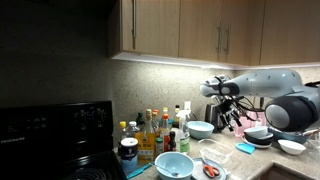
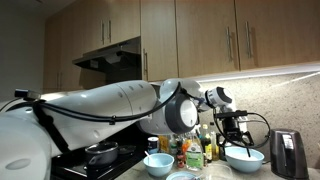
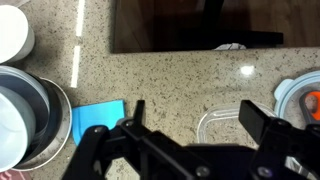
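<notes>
My gripper stands open above the counter, with nothing between its fingers in the wrist view. Below and to its left lies a flat blue piece (image 3: 95,122), beside nested bowls (image 3: 14,130) at the left edge. The rim of a clear container (image 3: 222,118) shows between and below the fingers. To the right is a pale blue-rimmed plate (image 3: 285,98) holding something orange and black (image 3: 314,105). From outside, the gripper (image 1: 236,120) hangs between a large light-blue bowl (image 1: 200,130) and the bowls at the right.
Several bottles (image 1: 150,140) crowd the wall beside the stove (image 1: 60,140). Another light-blue bowl (image 1: 175,165) sits near the front. A dark toaster-like appliance (image 2: 289,153) stands by the wall. Bare speckled counter (image 3: 185,80) runs along the front edge.
</notes>
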